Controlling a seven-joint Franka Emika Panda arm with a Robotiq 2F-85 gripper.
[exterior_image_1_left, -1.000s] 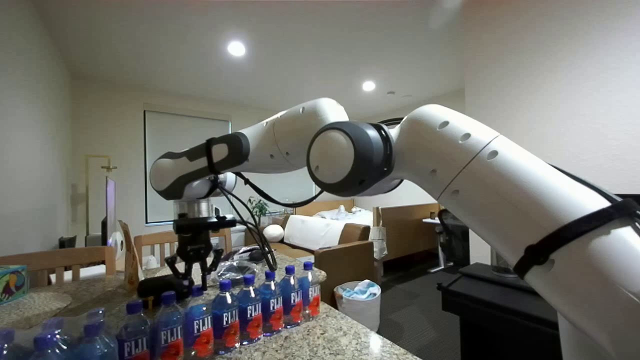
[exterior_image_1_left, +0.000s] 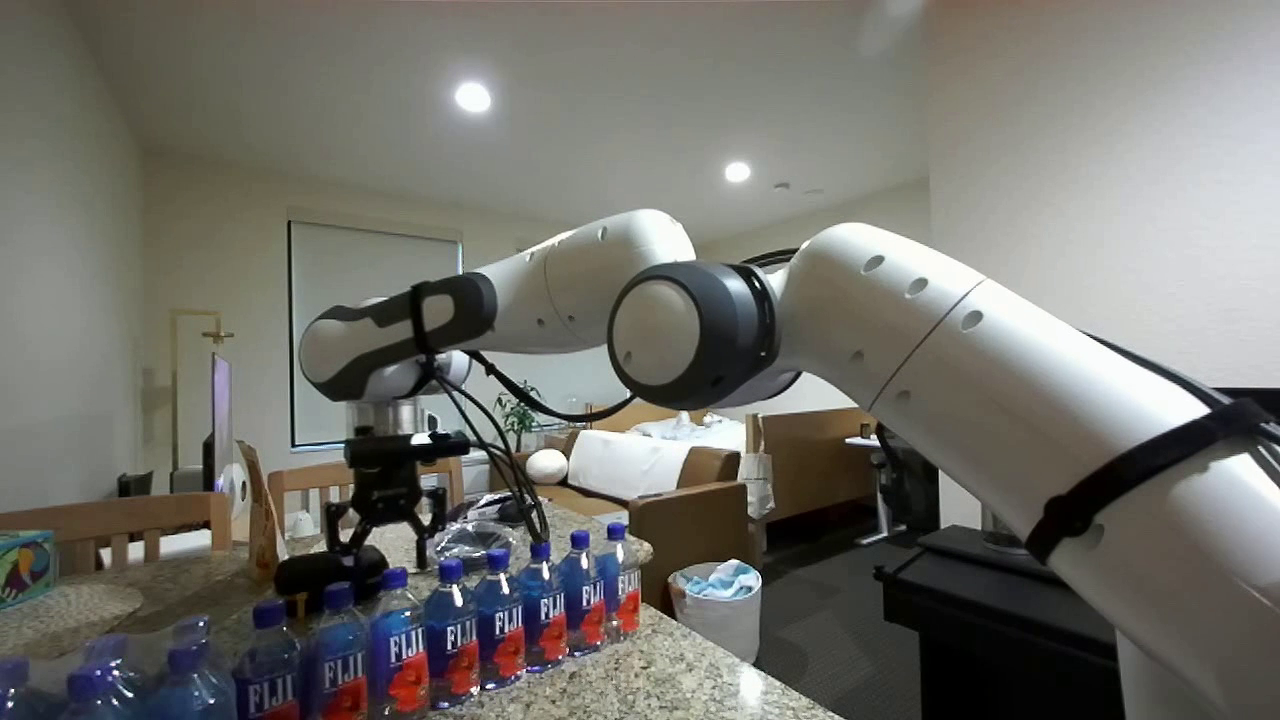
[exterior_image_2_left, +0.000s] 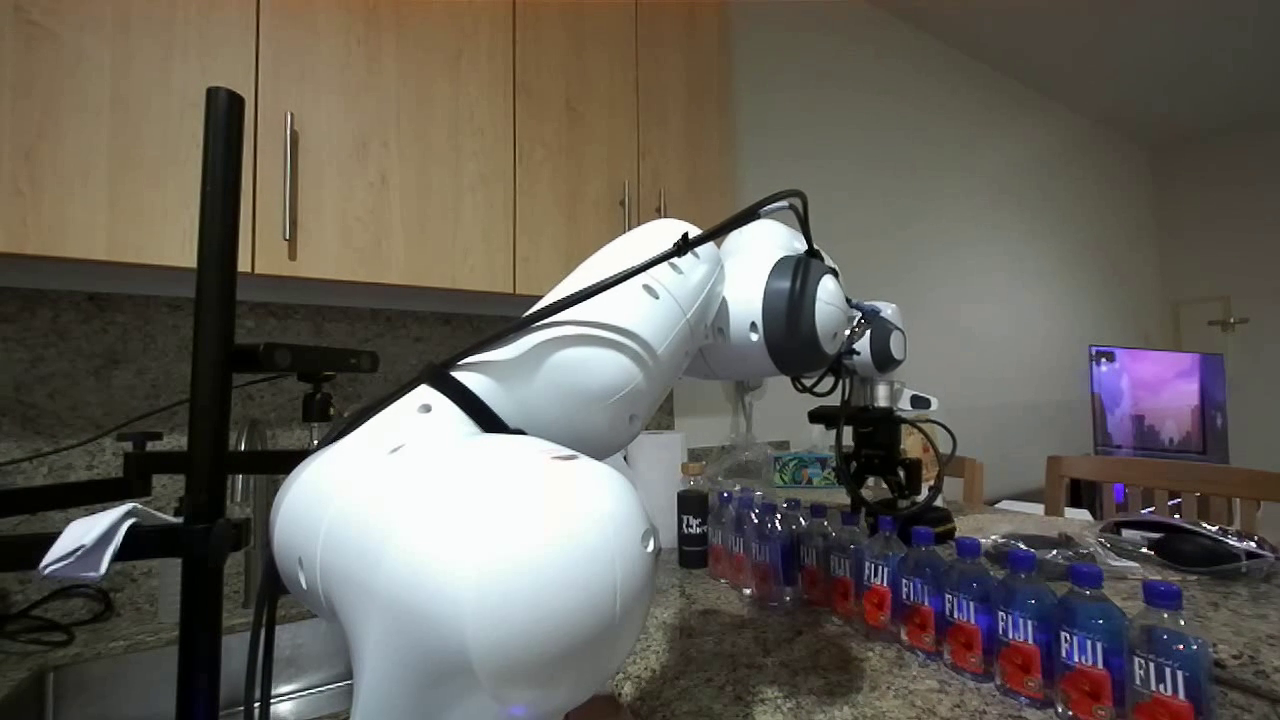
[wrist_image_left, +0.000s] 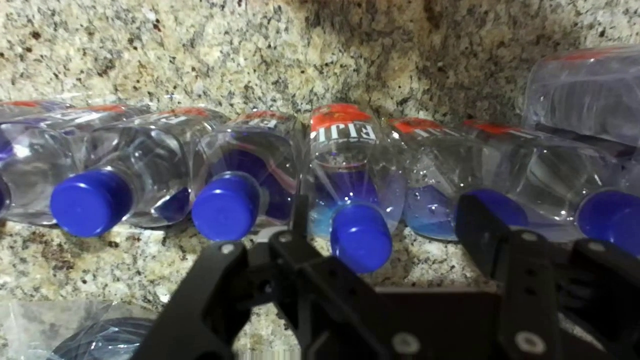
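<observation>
A row of clear Fiji water bottles (exterior_image_1_left: 451, 630) with blue caps stands on the granite counter. Above the row hangs my gripper (exterior_image_1_left: 381, 546), its fingers spread apart. Looking down in the wrist view, I see one bottle's blue cap (wrist_image_left: 361, 239) between the two fingers, nearer the left finger (wrist_image_left: 300, 213). The right finger (wrist_image_left: 474, 225) partly covers the cap of the neighbouring bottle (wrist_image_left: 441, 186). Nothing is gripped. In exterior view 2 the gripper (exterior_image_2_left: 888, 494) appears behind the bottles, so its exact height over the caps is hard to judge.
More bottles crowd one end of the row, nearly touching. A dark cylindrical object (exterior_image_1_left: 330, 572) and plastic-wrapped items (exterior_image_1_left: 474, 540) lie beyond it. A black bottle (exterior_image_2_left: 692, 518) stands near the row's far end. Bare counter (wrist_image_left: 240, 48) runs along the bottles.
The gripper's fingers have spread wider than a second ago. The arm's elbow sits slightly lower, while the bottles look unmoved.
</observation>
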